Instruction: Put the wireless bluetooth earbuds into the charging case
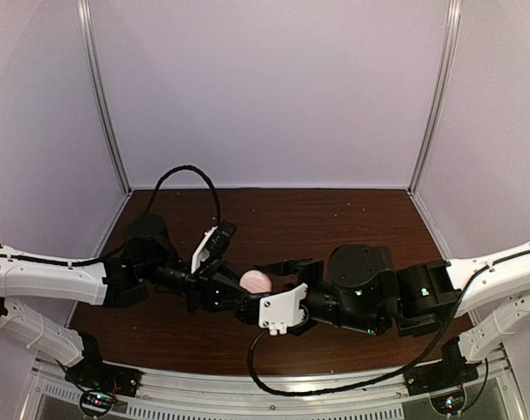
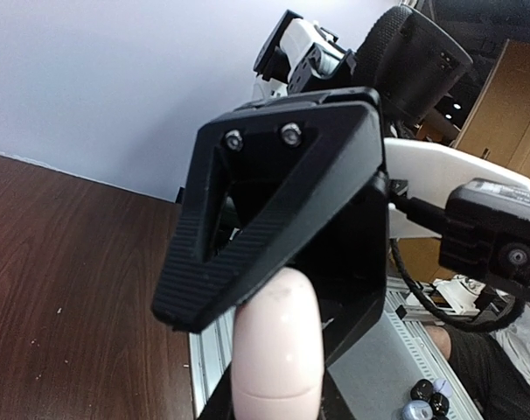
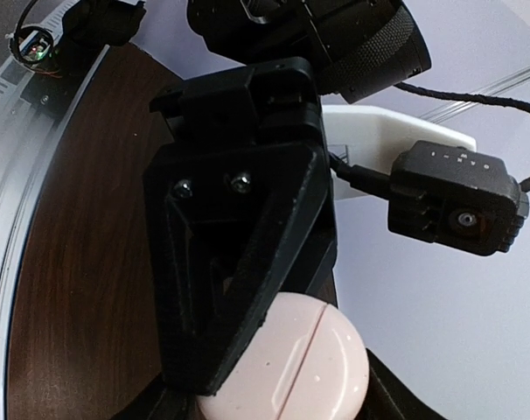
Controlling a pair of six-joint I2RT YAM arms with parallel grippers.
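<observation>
The rounded pink charging case (image 1: 255,282) is up between both arms near the middle of the top view. My left gripper (image 1: 240,292) is shut on it. In the right wrist view the case (image 3: 291,363) shows a thin seam across its smooth shell, with a left finger (image 3: 204,341) pressed along its side. My right gripper (image 1: 260,289) stands part open around the case's right side. From the left wrist, a right finger (image 2: 212,271) is seen beside the top of the case (image 2: 278,341); whether it touches is unclear. No earbuds can be made out.
The brown table (image 1: 335,219) is clear behind the arms. A black cable (image 1: 335,390) loops in front of the right arm. The two grippers are very close together, and the white right wrist mount (image 1: 282,310) hides part of the fingers.
</observation>
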